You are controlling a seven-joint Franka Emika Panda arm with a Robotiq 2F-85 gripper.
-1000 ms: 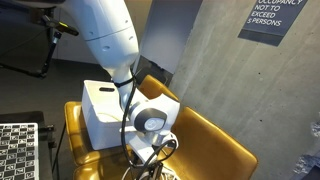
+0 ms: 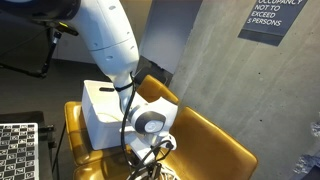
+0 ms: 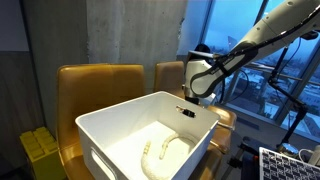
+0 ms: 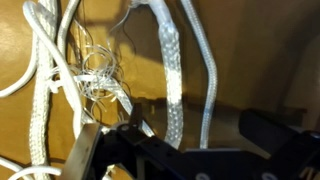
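Note:
White braided rope lies on the tan seat in the wrist view, with a thinner white cord beside it. Both strands run into the gap between the fingers of my gripper, which stands open over them. More rope loops at the left, with frayed threads. In exterior view 1 the gripper is low over the seat and partly cut off by the bottom edge. A white box is next to the arm, and some white rope lies inside it.
Tan chairs stand in a row along the concrete wall. The box has a dark slot or object at its far wall. In exterior view 2, yellow blocks sit at the left, and a checkered board at the near right.
The arm has shifted slightly, with the gripper a little lower toward the seat. The box and chairs have not moved.

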